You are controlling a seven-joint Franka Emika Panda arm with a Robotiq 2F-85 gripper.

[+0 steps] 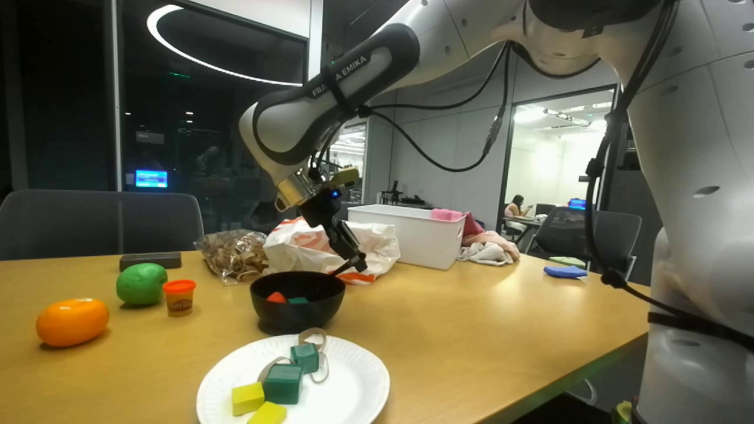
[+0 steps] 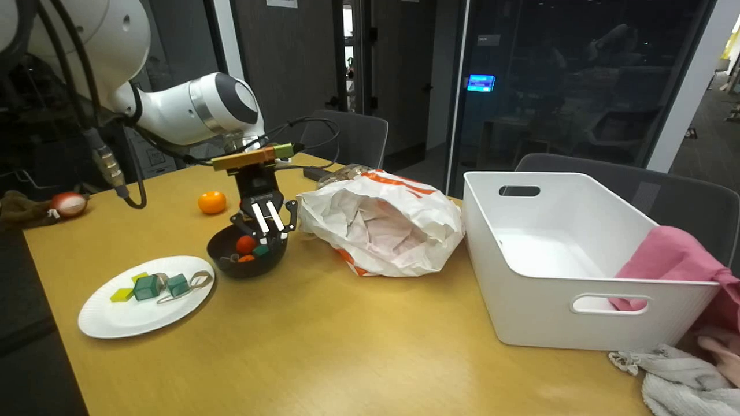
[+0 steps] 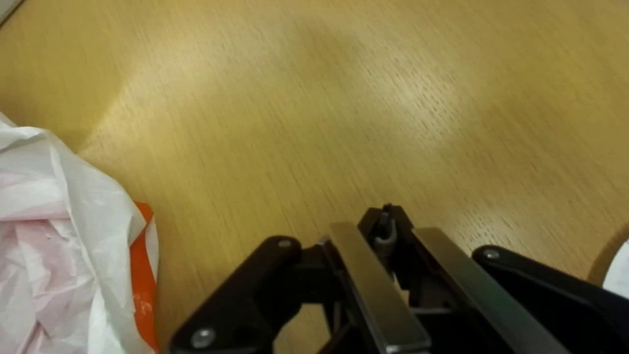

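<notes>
A black bowl (image 1: 297,317) stands on the table just behind the white plate. Inside it lie a red piece (image 2: 245,244), a green block (image 2: 261,250) and an orange piece (image 2: 246,259). From its rim a thin dark handle (image 1: 340,269) slants up to my gripper (image 1: 357,262), which is shut on it. Whether the handle belongs to the bowl or to a tool in it, I cannot tell. In the wrist view the fingers (image 3: 377,283) are close together around something dark, and the bowl is out of sight.
The paper plate (image 1: 353,385) holds green and yellow blocks and thin bands. A white bag (image 2: 430,242) lies beside the gripper, with a white bin (image 2: 555,319) beyond it. An orange fruit (image 1: 73,322), a green fruit (image 1: 141,284) and a Play-Doh tub (image 1: 179,300) stand left. The table's right side is clear except for a blue thing, a green thing and some cloths towards the back.
</notes>
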